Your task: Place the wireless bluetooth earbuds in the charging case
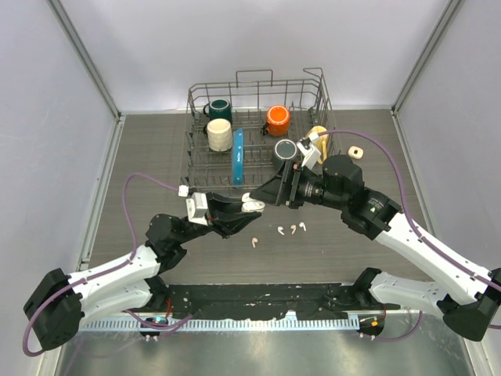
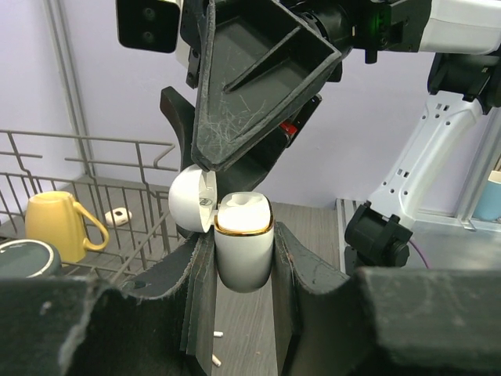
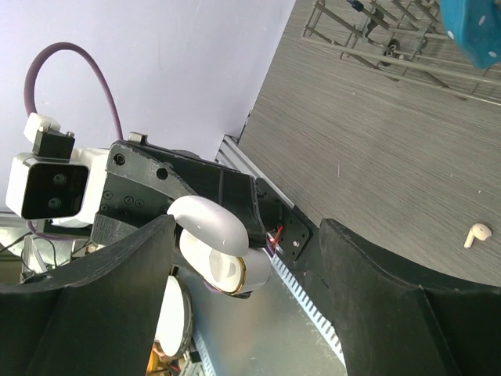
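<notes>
A white charging case (image 2: 244, 243) with a gold rim and its lid (image 2: 188, 200) swung open is held upright in my left gripper (image 1: 246, 213), between its fingertips. My right gripper (image 1: 278, 190) stands open at the case's lid; in the right wrist view its two fingers flank the case (image 3: 223, 266). Small loose earbuds (image 1: 293, 229) lie on the table below, one also in the right wrist view (image 3: 478, 233).
A wire rack (image 1: 196, 157) with several mugs and a blue item (image 1: 238, 157) stands at the back. A small pale square object (image 1: 355, 153) lies right of it. The left part of the table is clear.
</notes>
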